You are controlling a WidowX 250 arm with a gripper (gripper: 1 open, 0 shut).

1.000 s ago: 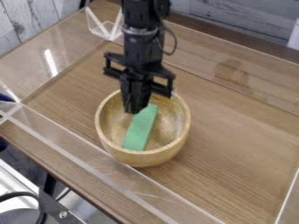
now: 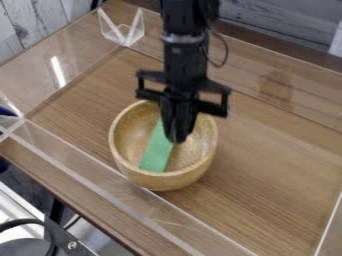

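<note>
A round tan bowl (image 2: 201, 172) sits on the wooden table (image 2: 271, 194), with a green oblong piece (image 2: 152, 156) lying inside on its left part. My dark gripper (image 2: 171, 118) reaches down from the top of the camera view to the bowl's back part, low over the green piece and partly hiding it. The fingers are dark and blurred against the bowl; I see nothing clearly held between them.
A clear plastic object (image 2: 123, 28) stands at the back left. Black cables (image 2: 40, 246) lie at the lower left corner. The table right of the bowl and to its left is clear.
My gripper has moved a short way to the right over the bowl, by the green piece. The bowl and green piece look about where they were.
</note>
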